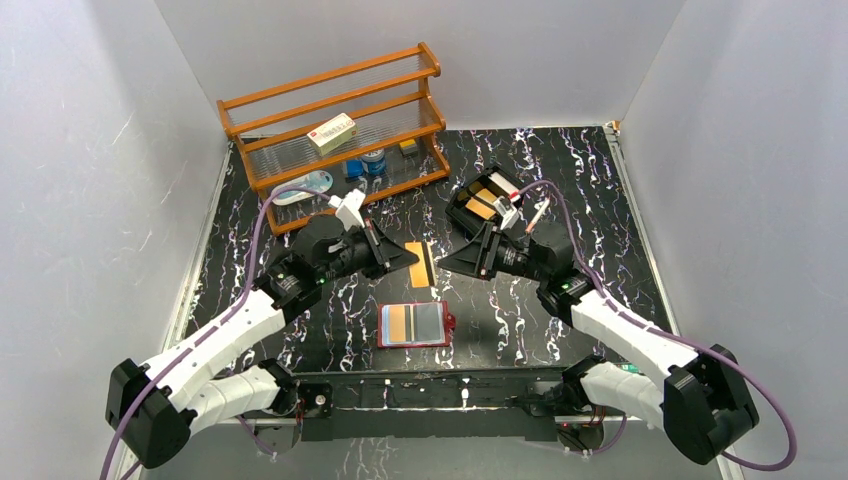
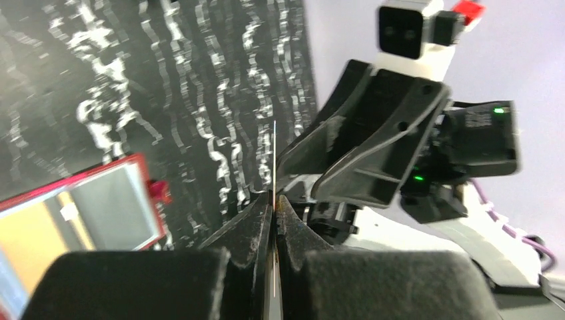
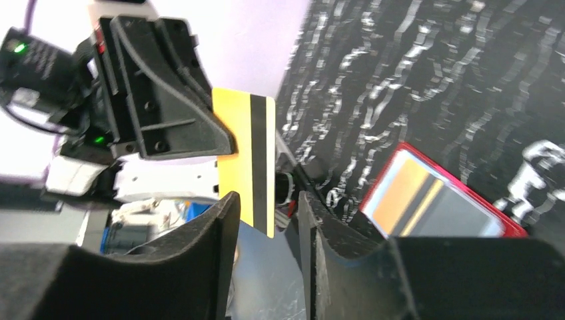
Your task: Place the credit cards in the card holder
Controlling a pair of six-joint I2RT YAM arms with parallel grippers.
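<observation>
A yellow card with a dark stripe (image 1: 420, 268) hangs upright between the two arms, above the table. My left gripper (image 1: 406, 260) is shut on its yellow side; in the left wrist view the card (image 2: 274, 160) appears edge-on as a thin line between the fingertips. On the striped side stands my right gripper (image 1: 447, 264), partly open and a small gap away from the card. The right wrist view shows nothing between its fingers, with the card (image 3: 246, 160) beyond them. Below lies the red-edged card holder (image 1: 414, 325), open, with one yellow card in its left clear pocket and the right one empty.
At the back right, a black box (image 1: 478, 199) holds more cards, partly behind the right arm. A wooden rack (image 1: 340, 130) with a small box (image 1: 331, 133) fills the back left. Bare marble tabletop (image 1: 520, 330) lies right of the holder.
</observation>
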